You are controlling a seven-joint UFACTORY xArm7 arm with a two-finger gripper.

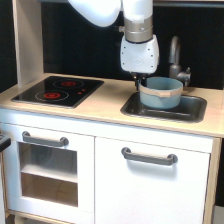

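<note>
A blue-grey pot (162, 95) is at the sink (180, 112), over its left and middle part. Its base overlaps the basin in this view, so I cannot tell whether it touches the bottom. My gripper (140, 80) comes down from above at the pot's left side and looks shut on its edge or handle. The fingertips are small and dark, and the exact grip is hard to make out.
Behind the sink rises a dark faucet (176, 60), close to the pot's right side. A black stovetop (58, 91) with red burner rings lies to the left. Bare wooden counter (98, 105) separates stovetop and sink.
</note>
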